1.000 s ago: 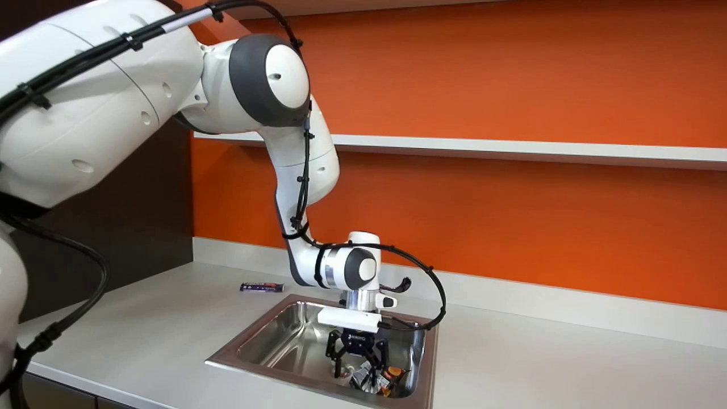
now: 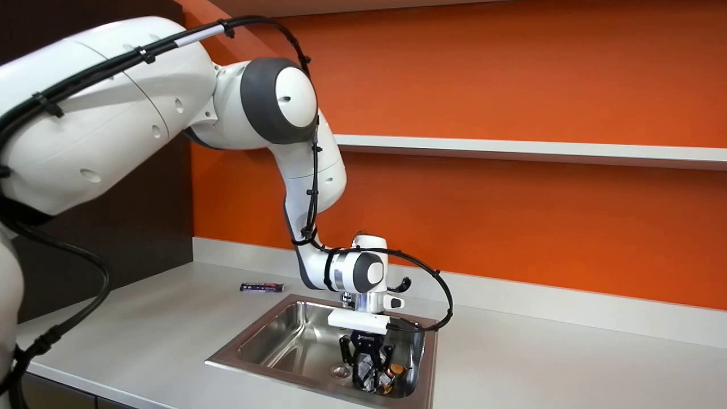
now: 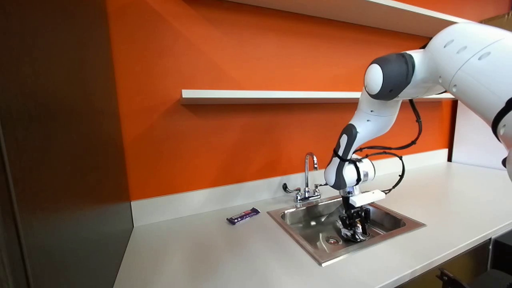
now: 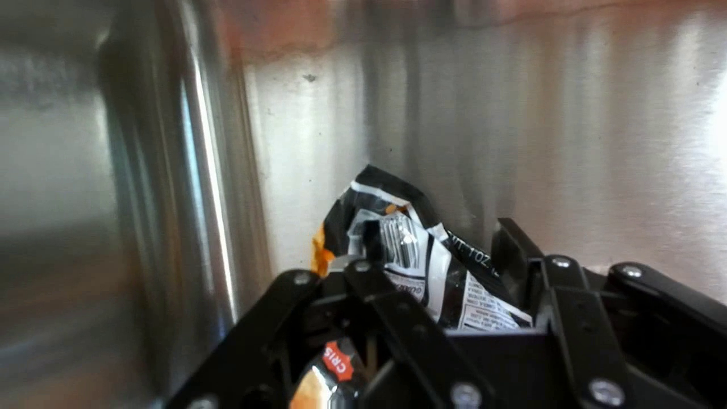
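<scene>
A crumpled black and white snack bag [image 4: 416, 252] with a barcode and an orange corner lies in the steel sink. My gripper is down in the sink over this bag, its fingers part open. In the wrist view, one fingertip [image 4: 372, 242] lies across the bag's barcode side and the other fingertip [image 4: 509, 249] stands at the bag's right edge. Part of the bag lies between them; whether both press on it is not clear. A second wrapper [image 4: 338, 361] with red and orange print shows partly behind the fingers.
The sink's rim [image 2: 272, 371] surrounds the gripper, with a side wall [image 4: 204, 170] close by. A faucet [image 3: 307, 175] rises behind the basin. A purple bar [image 3: 243, 216] lies on the counter [image 3: 201, 254]. The counter is otherwise clear.
My gripper has moved slightly right and lower in exterior view 1, onto the snack bag. Its fingers stand closer together than a second ago. The purple bar has not moved.
</scene>
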